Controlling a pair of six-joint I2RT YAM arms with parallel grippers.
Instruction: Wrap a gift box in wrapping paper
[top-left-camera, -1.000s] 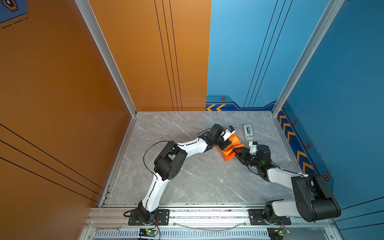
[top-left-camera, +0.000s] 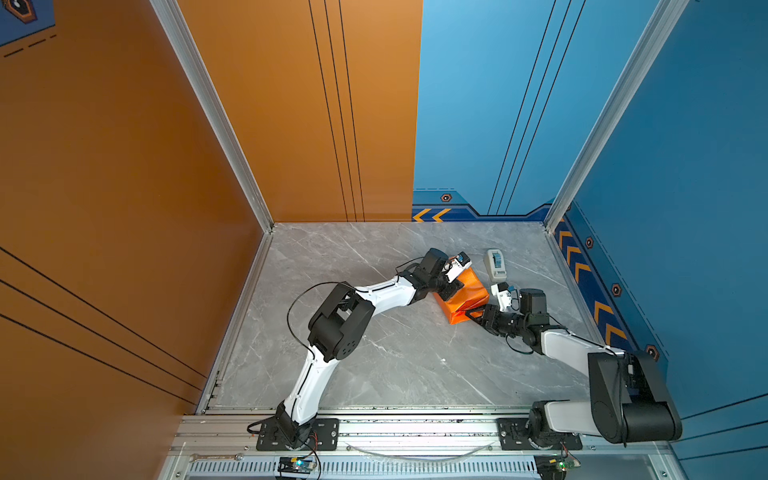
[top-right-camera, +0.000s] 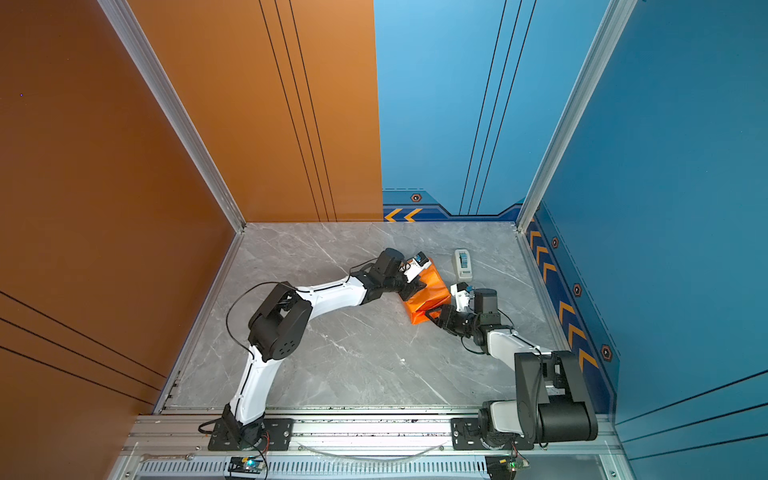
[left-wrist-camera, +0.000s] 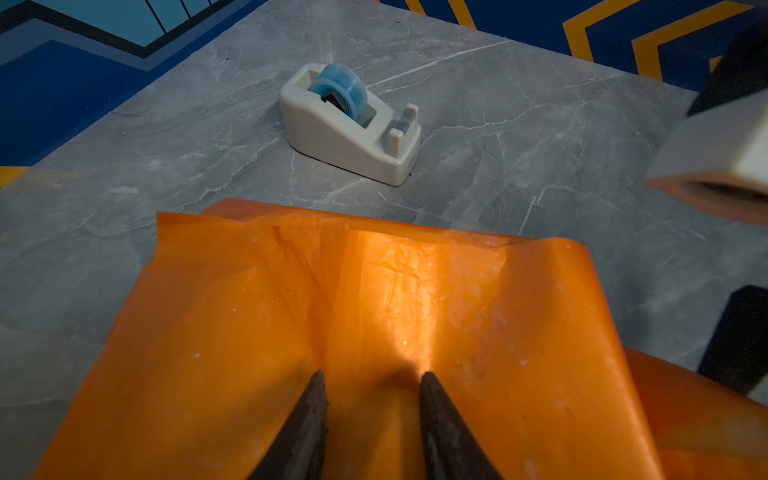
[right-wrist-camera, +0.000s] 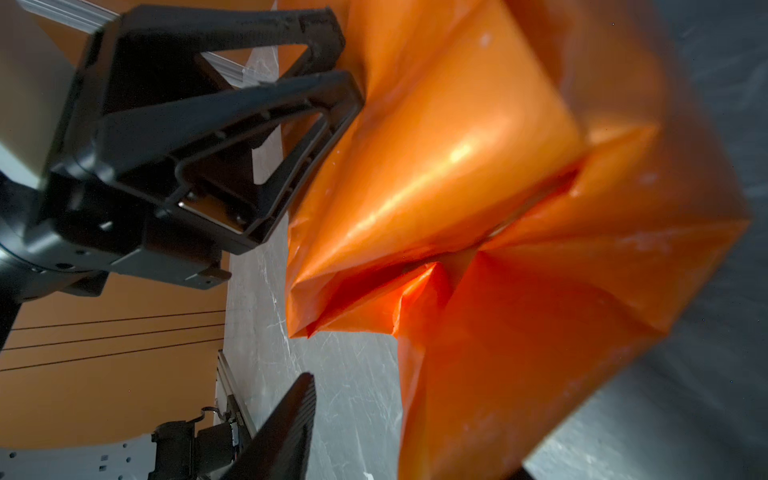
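The gift box is covered by shiny orange wrapping paper (top-left-camera: 468, 293), so the box itself is hidden. At its upper left, my left gripper is shut on the paper, with orange showing between its slightly parted fingers. The right wrist view shows the left gripper's fingers (right-wrist-camera: 340, 100) pressed against the package. At the near right end, the paper is creased inward around a dark slit, and a loose flap (right-wrist-camera: 496, 368) hangs down. My right gripper stands open at this end, its fingertips on either side of the flap.
A white tape dispenser (left-wrist-camera: 352, 132) with a blue roll stands on the grey marbled table (top-left-camera: 376, 360), just beyond the package. The table's left and front areas are clear. Orange and blue walls enclose the back and sides.
My right gripper has shifted slightly at the near right end of the package, and the paper's folds there look different. The left arm and the dispenser have stayed put.
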